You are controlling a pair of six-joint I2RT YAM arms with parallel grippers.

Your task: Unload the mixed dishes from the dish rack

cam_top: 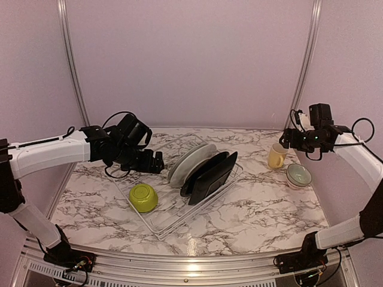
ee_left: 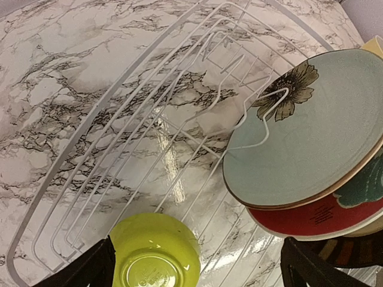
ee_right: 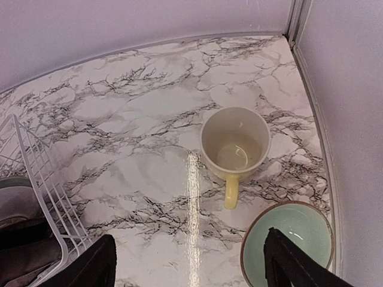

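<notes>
In the top view the white wire dish rack [cam_top: 160, 232] holds an upside-down lime green bowl [cam_top: 143, 198] at its left. Several plates lean on edge in the rack's middle, among them a pale one [cam_top: 190, 163] and a black one [cam_top: 213, 179]. Over the rack's left side hangs my left gripper [cam_top: 156, 162], open and empty; in its wrist view the green bowl [ee_left: 154, 251] shows between the fingers and the flowered plate [ee_left: 305, 131] lies to the right. My right gripper [cam_top: 286, 139], also open and empty, is above the yellow mug [cam_top: 277, 156].
Beside the mug, a pale green bowl [cam_top: 298, 174] sits stacked on a pinkish one near the right wall. The marble counter [cam_top: 263, 209] is clear between the rack and these dishes. Walls close off the back and sides.
</notes>
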